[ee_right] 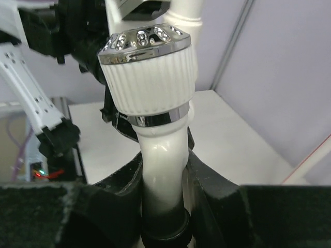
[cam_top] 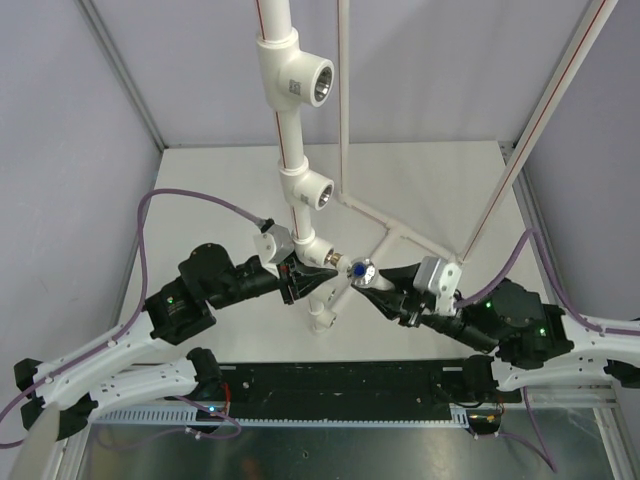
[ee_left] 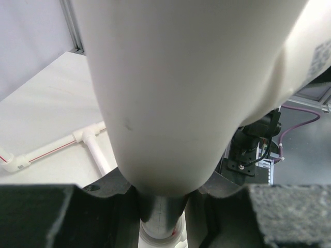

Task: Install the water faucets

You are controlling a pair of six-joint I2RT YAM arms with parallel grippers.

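The white PVC riser (cam_top: 290, 130) stands upright with tee fittings. My left gripper (cam_top: 298, 280) is shut on it around the lowest visible tee; in the left wrist view white pipe (ee_left: 181, 82) fills the view above its fingers. A white faucet (cam_top: 362, 270) with a brass threaded end sits at that tee's side outlet. My right gripper (cam_top: 390, 295) is shut on the faucet's body; in the right wrist view its ribbed white knob with chrome rings (ee_right: 145, 82) rises above the fingers.
Two higher tees (cam_top: 310, 82) have open side sockets. Thinner pipes (cam_top: 390, 225) form a frame behind and to the right, over a white board (cam_top: 210, 190). Side panels bound the workspace.
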